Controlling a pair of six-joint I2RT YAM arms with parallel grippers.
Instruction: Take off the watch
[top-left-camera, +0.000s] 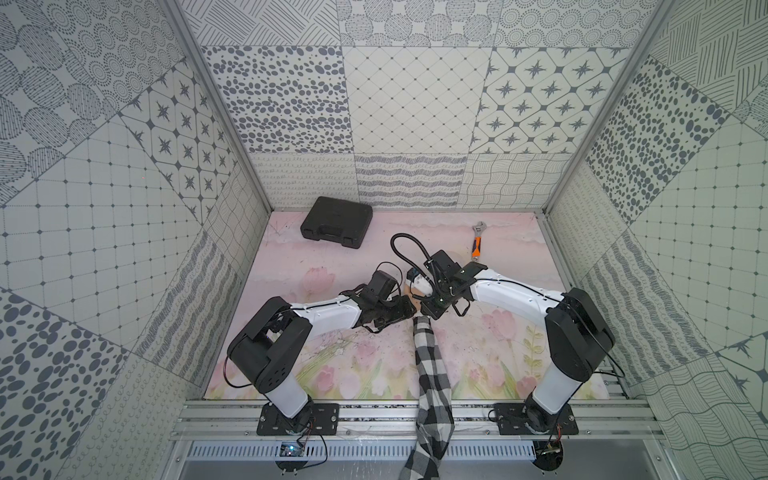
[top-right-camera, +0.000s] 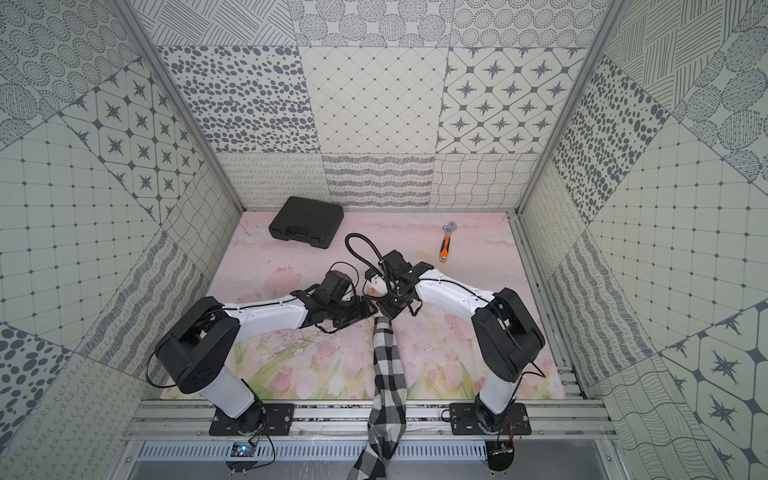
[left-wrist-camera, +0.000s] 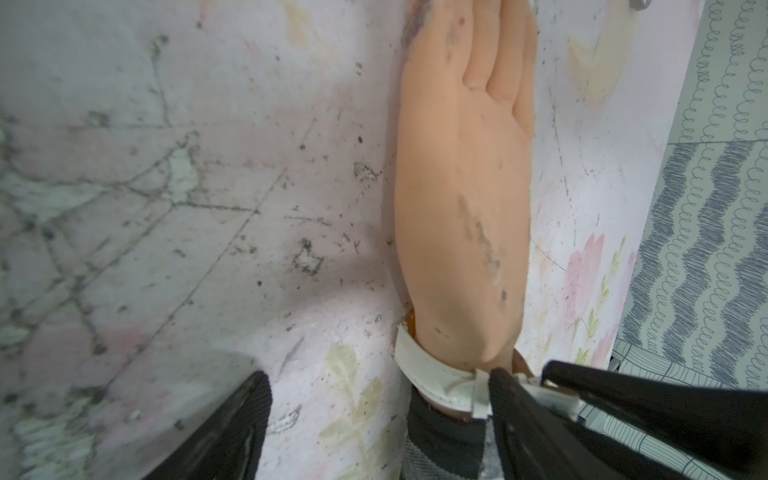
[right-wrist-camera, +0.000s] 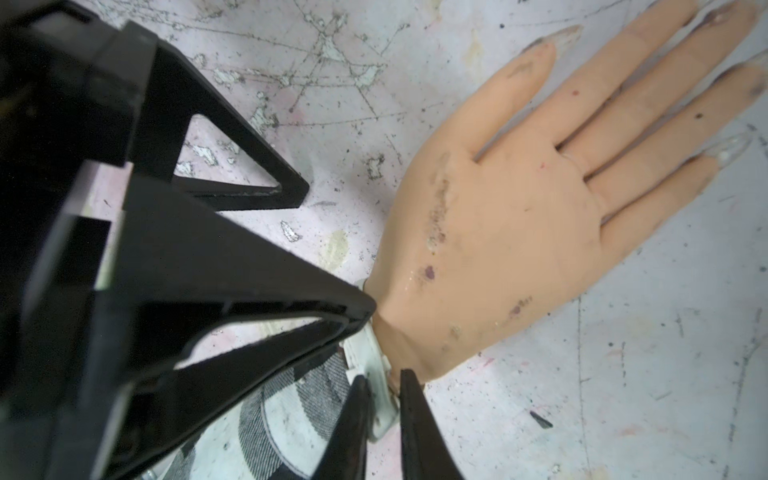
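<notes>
A pale strap, the watch band (left-wrist-camera: 436, 372), circles the wrist of a mannequin hand (left-wrist-camera: 468, 184), just above a checked sleeve (top-left-camera: 433, 376). The watch's face is not visible. My left gripper is open; its right finger is at the band by the small strap loop, its left finger over bare table. In the right wrist view, the band's loose end (right-wrist-camera: 384, 420) sticks out between the narrowly spaced fingertips of my right gripper. Whether they press on it cannot be told. One black left fingertip (right-wrist-camera: 361, 308) covers part of the band there.
A black case (top-left-camera: 337, 221) lies at the back left and an orange-handled wrench (top-left-camera: 477, 240) at the back right. Both grippers are crowded close together at the wrist. Table room is free on both sides.
</notes>
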